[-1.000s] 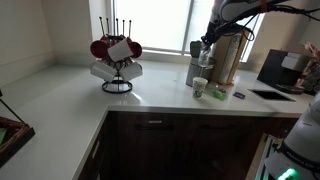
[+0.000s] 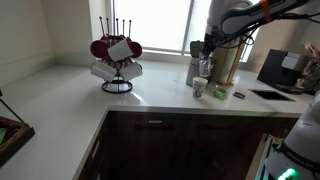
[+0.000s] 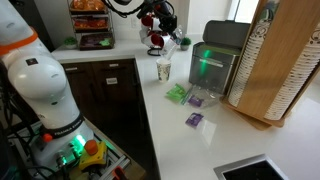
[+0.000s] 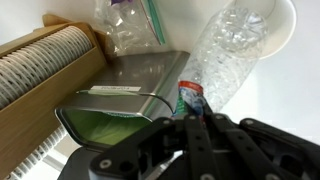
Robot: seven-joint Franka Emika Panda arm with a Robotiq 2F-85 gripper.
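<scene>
My gripper is shut on one end of a clear, crinkled plastic item [image 4: 226, 58], perhaps a bottle or bag. A small green and red patch shows where the fingers meet it. In the wrist view its far end reaches over a white cup [image 4: 284, 30], hiding part of the rim. From the side, the clear item [image 2: 204, 66] hangs tilted above the white cup [image 2: 199, 86] on the counter. The other exterior view also has the plastic [image 3: 174, 46] just above the cup [image 3: 163, 71]. Whether they touch I cannot tell.
A grey bin [image 3: 205, 68] and a stack of cups in a wooden holder [image 3: 262, 60] stand close by. Green and purple packets [image 3: 178, 93] lie on the counter. A rack of mugs [image 2: 118, 60] is farther left. Open counter [image 2: 165, 85] lies between.
The arm has shifted slightly in exterior view 1, its forearm now lower and larger in view. The clear item hangs a little lower, still above the cup. The cup has not moved.
</scene>
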